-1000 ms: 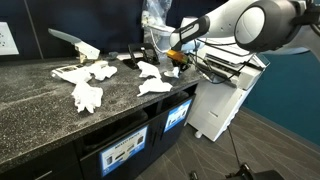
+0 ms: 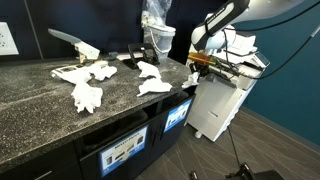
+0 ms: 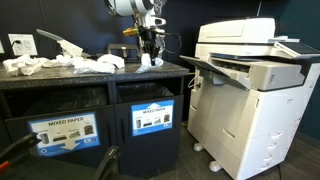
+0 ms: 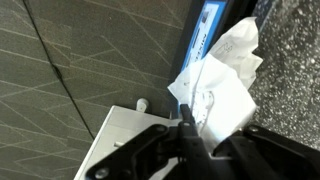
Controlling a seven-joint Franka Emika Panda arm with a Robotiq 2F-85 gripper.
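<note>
A crumpled white paper [image 4: 222, 85] hangs from my gripper, which is shut on it at the bottom of the wrist view. The same paper [image 2: 191, 80] is small in exterior view 1, just below the gripper [image 2: 198, 67] near the right end of the dark speckled counter. In the wrist view the paper overlaps the counter's edge, with floor to its left. Other crumpled papers lie on the counter, among them one at the front [image 2: 87, 97] and one in the middle [image 2: 154, 86].
Below the counter are bins labelled mixed paper [image 3: 62, 134]. A large white printer [image 3: 250, 100] stands close to its right end. On the counter's back part are a paper cutter [image 2: 77, 44] and a dark device [image 2: 143, 56]. Open floor [image 2: 190, 158] lies in front.
My gripper has moved right along the counter toward its right end and the printer, carrying the white paper with it. The other papers lie where they were.
</note>
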